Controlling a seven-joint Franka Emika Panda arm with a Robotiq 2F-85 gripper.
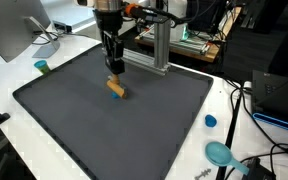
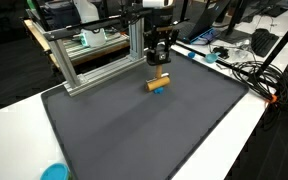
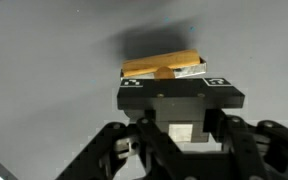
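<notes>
My gripper point(image 1: 113, 65) points down over the dark mat, shut on the upright handle of a wooden mallet. The mallet's light-brown head point(image 2: 158, 83) lies crosswise below the fingers, low over the mat. In the wrist view the mallet head point(image 3: 162, 63) shows beyond the dark fingertips, with its handle end-on between head and gripper. A small blue piece point(image 2: 159, 91) is right under the head, partly covered by it; whether the two touch I cannot tell.
The dark mat point(image 1: 134, 130) is mostly bare. A metal frame point(image 2: 109, 70) stands along its edge near the arm. Off the mat are a blue-topped green cup point(image 1: 42, 67), a blue disc point(image 1: 211, 121) and a teal item point(image 1: 222, 155).
</notes>
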